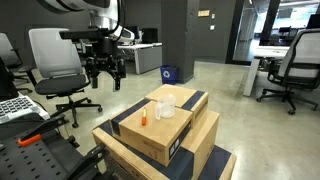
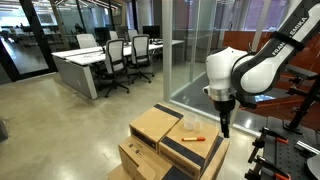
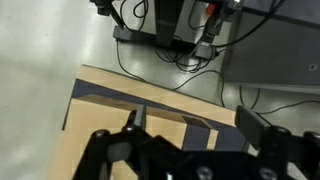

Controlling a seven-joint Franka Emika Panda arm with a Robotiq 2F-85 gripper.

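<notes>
An orange marker-like stick [image 1: 144,117] lies on top of a cardboard box [image 1: 166,138]. Behind it on the boxes is a clear, whitish cup [image 1: 166,102]. The second exterior view shows the orange stick [image 2: 194,139] and the pale cup [image 2: 190,123] close together. My gripper [image 1: 105,82] hangs in the air beside the boxes, apart from both objects. In the wrist view, the gripper has its fingers spread wide with nothing held between them. Box cardboard and floor show below them; neither the stick nor the cup is visible there.
Several cardboard boxes [image 2: 155,122] stand together on the floor as a raised surface. A dark robot bench [image 1: 38,158] adjoins them. Office chairs [image 1: 298,68] and a blue bin [image 1: 170,75] are farther off. Open floor [image 2: 75,130] lies beyond the boxes.
</notes>
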